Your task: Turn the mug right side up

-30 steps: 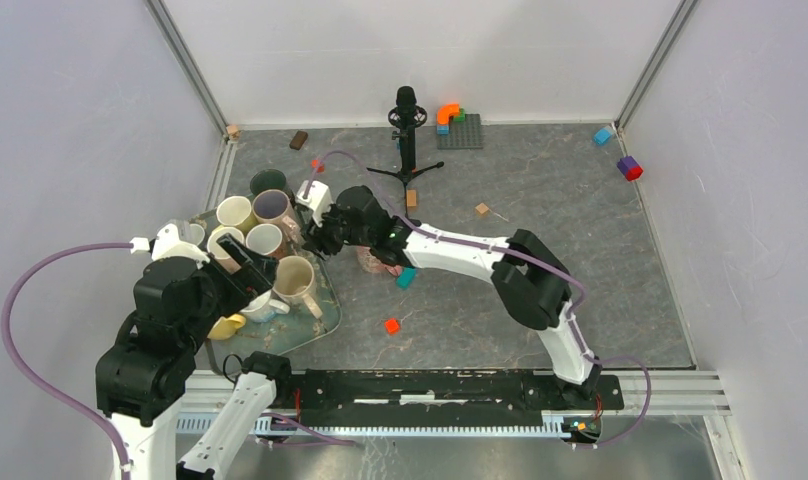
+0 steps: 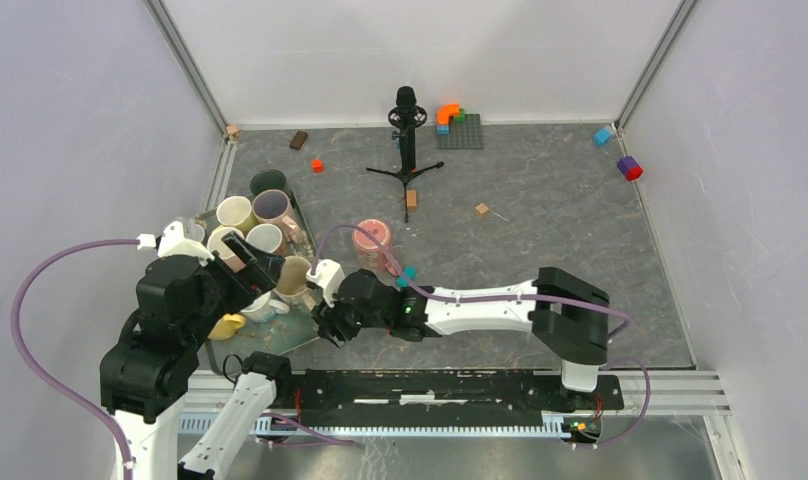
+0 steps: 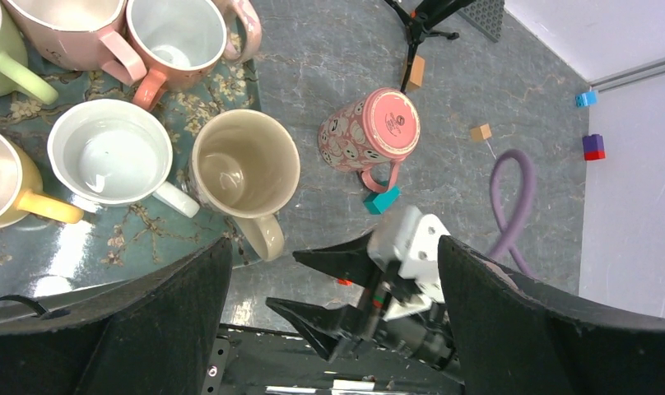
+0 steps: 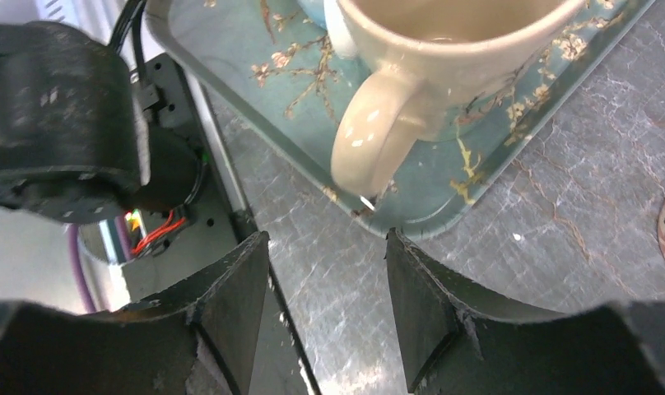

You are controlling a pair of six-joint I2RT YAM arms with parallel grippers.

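An upside-down pink patterned mug [image 2: 372, 236] stands on the grey table, its base up and handle toward the front, right of the tray of mugs; the left wrist view shows it too [image 3: 362, 136]. My right gripper [image 2: 330, 328] is low by the tray's front-right corner, left of and in front of that mug; in the right wrist view its fingers [image 4: 222, 288] are apart with nothing between, below a beige mug's handle [image 4: 370, 132]. My left gripper [image 2: 255, 262] hangs open over the tray, nothing between its fingers.
The tray [image 3: 148, 239] holds several upright mugs. A black stand [image 2: 407, 150], a grid plate [image 2: 460, 135] and small blocks lie at the back and sides, with a teal block [image 3: 381, 200] beside the pink mug. The table's right half is mostly clear.
My right gripper has moved toward the front of the table, from beside the pink mug to the tray's front corner, uncovering that mug. The left arm has hardly moved.
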